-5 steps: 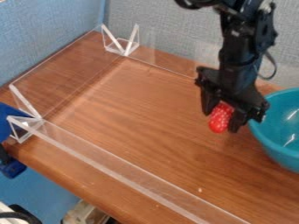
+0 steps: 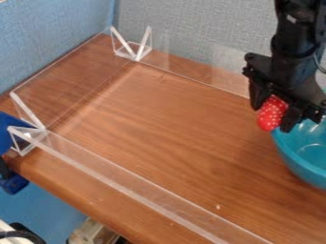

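Observation:
My black gripper [image 2: 276,97] is at the upper right, shut on a red object with light speckles [image 2: 269,115], perhaps a strawberry. It holds the object raised at the left rim of a teal bowl [image 2: 306,162], which is cut off by the right edge of the view. The gripper hides part of the bowl's back.
The wooden table [image 2: 152,133] is clear in the middle. Clear low walls with white brackets [image 2: 29,133] run along its near and back sides. A blue object [image 2: 13,129] is at the left edge, outside the wall.
My gripper has risen and moved right with the red object in it, from over the table left of the bowl to the bowl's rim. The bowl looks unmoved.

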